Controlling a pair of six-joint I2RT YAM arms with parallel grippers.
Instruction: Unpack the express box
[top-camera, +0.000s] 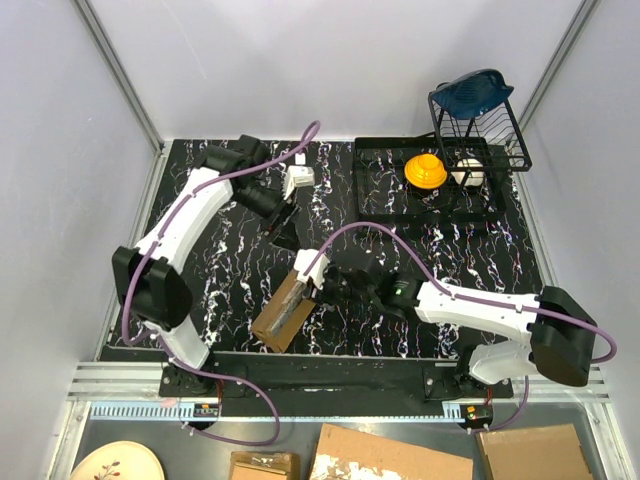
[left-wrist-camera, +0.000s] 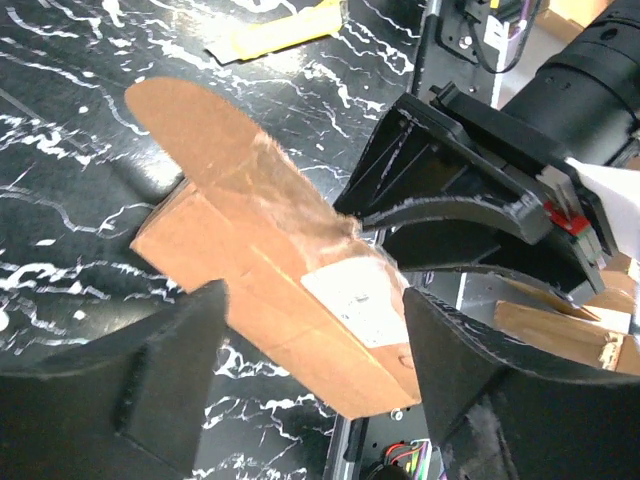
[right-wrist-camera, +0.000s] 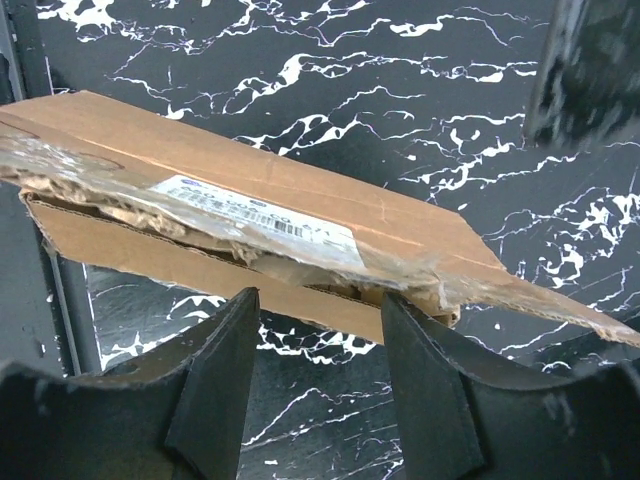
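The cardboard express box (top-camera: 278, 320) lies at the front middle, its long flap folded over the top and a white label (left-wrist-camera: 350, 298) on it. My right gripper (top-camera: 315, 285) is at the box's right end, shut on the cardboard (right-wrist-camera: 310, 310) between its fingertips. My left gripper (top-camera: 285, 235) hangs above and behind the box, open, with nothing visible between its fingers. In the left wrist view a yellow-handled tool (left-wrist-camera: 280, 35) lies beside the box, hidden from the top view by the right arm. The box's contents are mostly hidden.
A black dish rack (top-camera: 360, 185) with a yellow bowl (top-camera: 425, 168), a white item and a blue tray (top-camera: 470, 92) stands at the back right. Cardboard pieces (top-camera: 390, 455) lie beyond the front edge. The marble surface left of the box is mostly clear.
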